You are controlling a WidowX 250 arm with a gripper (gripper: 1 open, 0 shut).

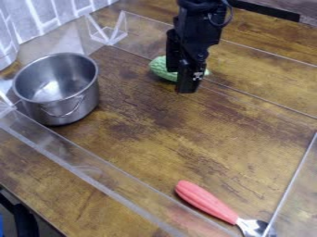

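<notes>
My black gripper (183, 72) hangs at the upper middle, directly over a light green ridged object (161, 68), like a vegetable, that is partly hidden behind its fingers. Whether it touches the object, and how far apart the fingers stand, I cannot tell. A steel pot (56, 88) stands at the left. A utensil with a pink handle (202, 199) and metal head lies at the bottom right.
The wooden table (186, 139) is bare across the middle. Clear plastic walls run along the left and right sides, and a clear plastic stand (109, 30) is at the back left.
</notes>
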